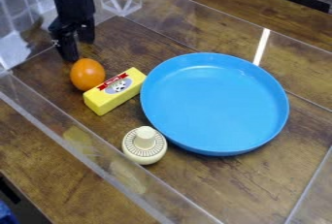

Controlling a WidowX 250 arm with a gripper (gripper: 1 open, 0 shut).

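My black gripper [66, 44] hangs at the upper left of the camera view, open, just behind an orange fruit [87, 74]. A yellow box [113, 91] with a printed label lies beside the orange, angled toward the back. A large blue plate [215, 102] fills the middle right. A cream ribbed object with a knob [144, 145] stands in front of the box, left of the plate's front.
The wooden surface [220, 15] is bare behind the plate and at the front left. Clear panel edges run along the left and lower left, and the arm comes in at the top left.
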